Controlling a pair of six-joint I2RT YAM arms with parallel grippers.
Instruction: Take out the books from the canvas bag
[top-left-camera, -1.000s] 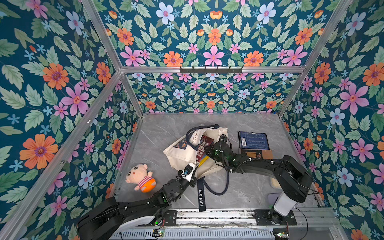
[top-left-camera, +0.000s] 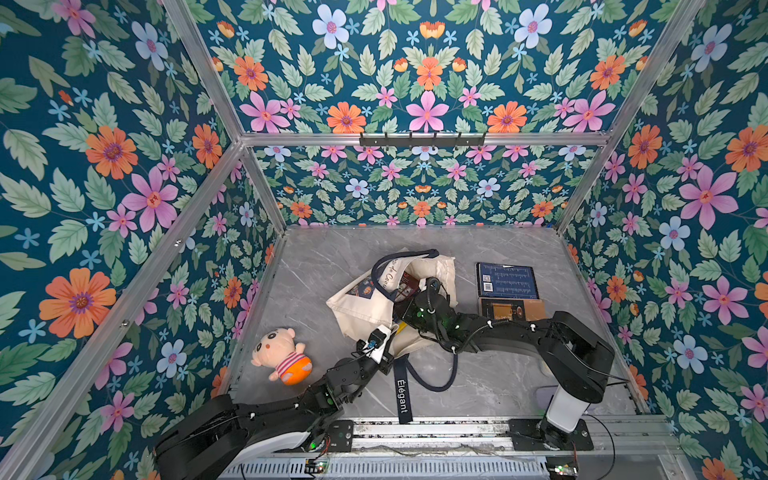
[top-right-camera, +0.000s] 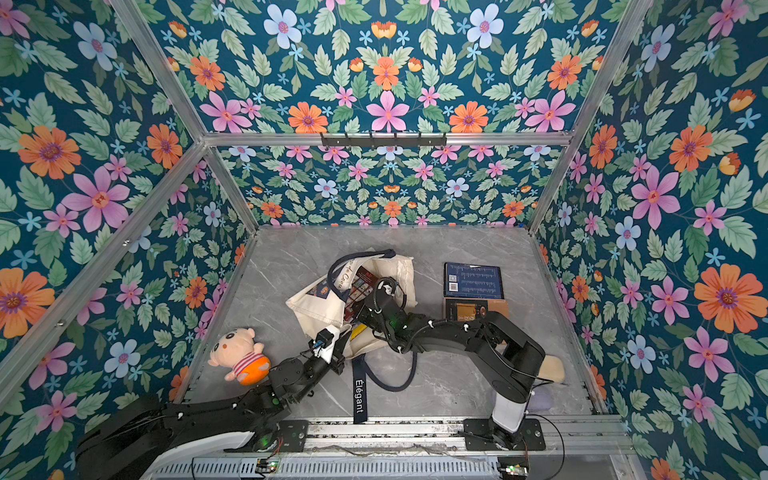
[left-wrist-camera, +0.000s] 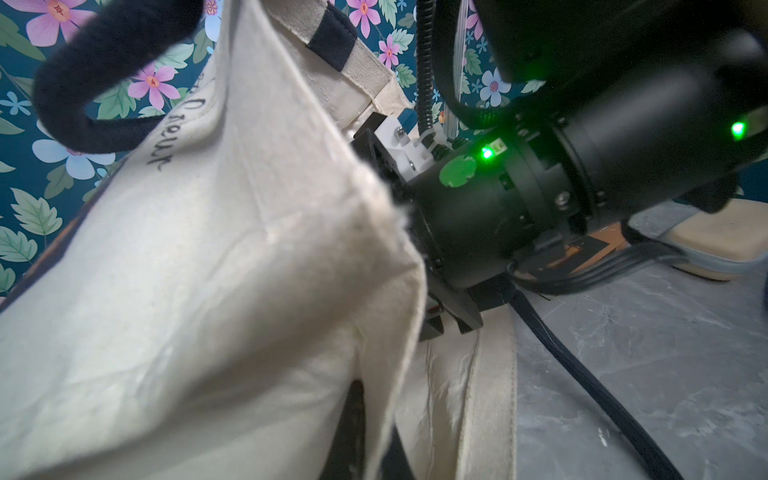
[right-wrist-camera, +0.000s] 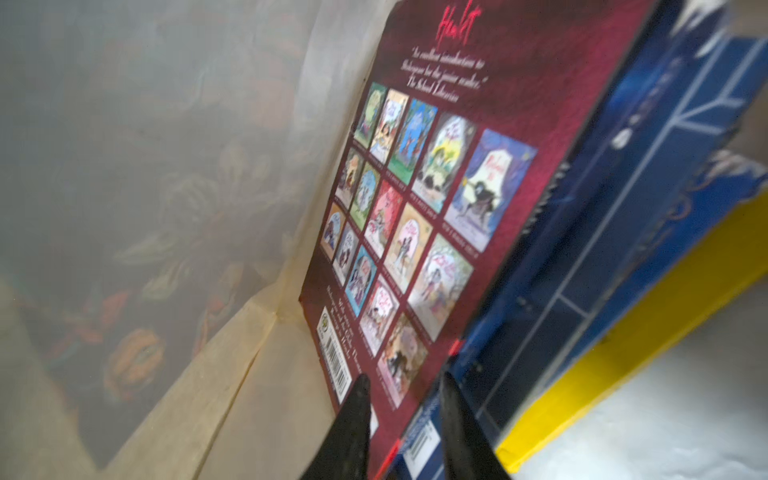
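Note:
The cream canvas bag lies mid-table. My left gripper is shut at its near edge, pinched at the bag's fabric. My right gripper is inside the bag, part open, its fingertips at the books: a maroon Hamlet book, blue books and a yellow one. Two books, one blue-covered and one brown, lie outside on the table at the right.
A plush doll lies at the left. Cream and grey objects sit behind the right arm near the front right. The back-left table is clear.
My right arm has moved a little left and down, deeper into the bag over the books. The left arm looks unchanged.

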